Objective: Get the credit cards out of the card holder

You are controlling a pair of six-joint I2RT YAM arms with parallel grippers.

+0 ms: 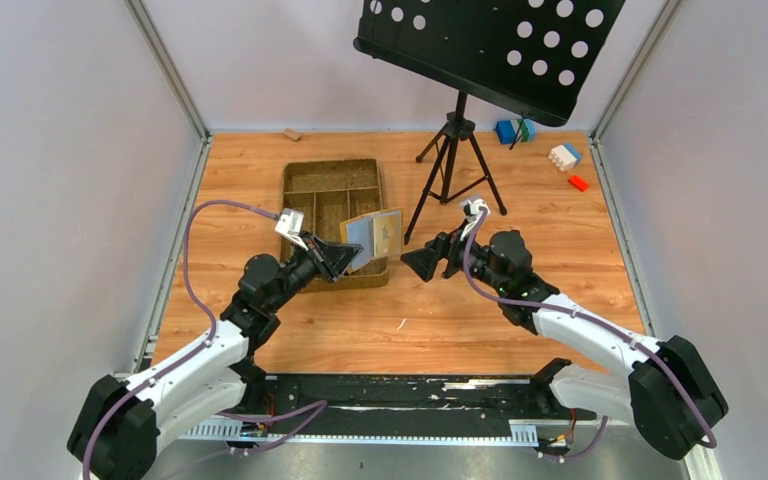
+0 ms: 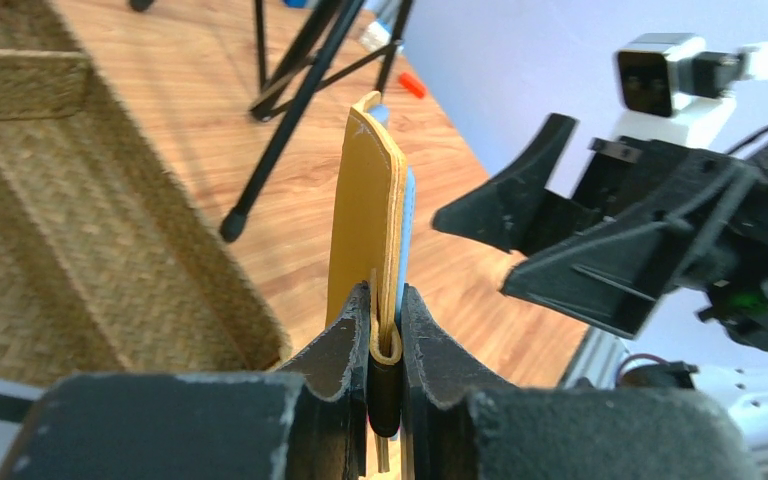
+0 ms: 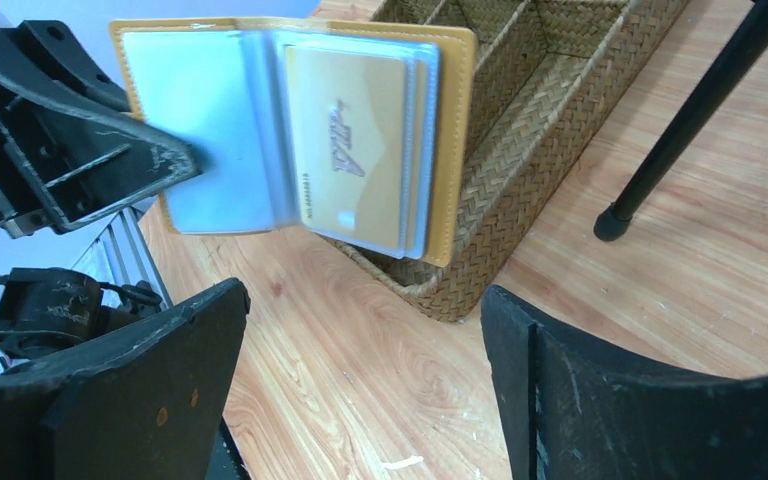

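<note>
The tan card holder [image 1: 388, 232] hangs spread like a book above the front right part of the woven basket. My left gripper pinches its left edge, with the holder standing up between the fingers. In the right wrist view, a gold card [image 3: 348, 150] sits in the holder's clear sleeve, with more layers behind it; the facing sleeve [image 3: 200, 110] looks pale blue and empty. My right gripper stands open to the right of the holder, nothing between its fingers and a gap between the two.
The divided woven basket [image 1: 332, 170] lies under the holder. A black music stand [image 1: 450, 160] rises behind, one leg close to my right gripper. Toy bricks [image 1: 563, 157] lie at the back right. The table's front middle is clear apart from a small white scrap [image 1: 401, 323].
</note>
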